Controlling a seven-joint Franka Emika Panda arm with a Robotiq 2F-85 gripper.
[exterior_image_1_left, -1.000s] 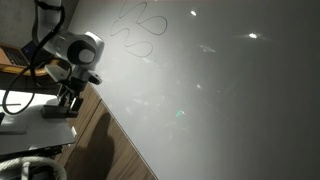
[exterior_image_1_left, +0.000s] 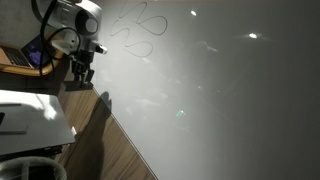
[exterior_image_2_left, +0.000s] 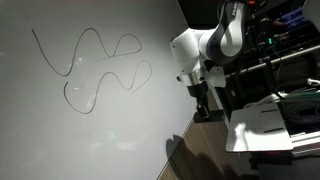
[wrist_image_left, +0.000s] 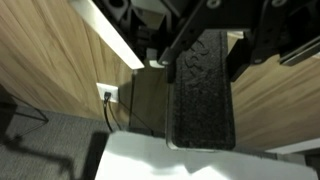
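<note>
My gripper is shut on a dark, felt-like eraser block (wrist_image_left: 200, 105), which fills the middle of the wrist view. In exterior view 1 the gripper (exterior_image_1_left: 80, 76) hangs with the dark eraser (exterior_image_1_left: 78, 86) at its tip, above the white table's edge and left of the whiteboard. A large whiteboard (exterior_image_2_left: 100, 110) carries two wavy marker lines (exterior_image_2_left: 88, 55) in its upper part in exterior view 2. The eraser is apart from the table; whether it touches the board cannot be told.
A white table (exterior_image_1_left: 35, 120) stands below the arm, with a dark item on it at the left. An open laptop (exterior_image_1_left: 20, 57) sits behind. Wood panelling (wrist_image_left: 120, 55) with a white outlet (wrist_image_left: 108, 92) shows beyond.
The gripper, with the eraser, has risen off the white table and moved slightly right. About a second ago, it was low at the tabletop.
</note>
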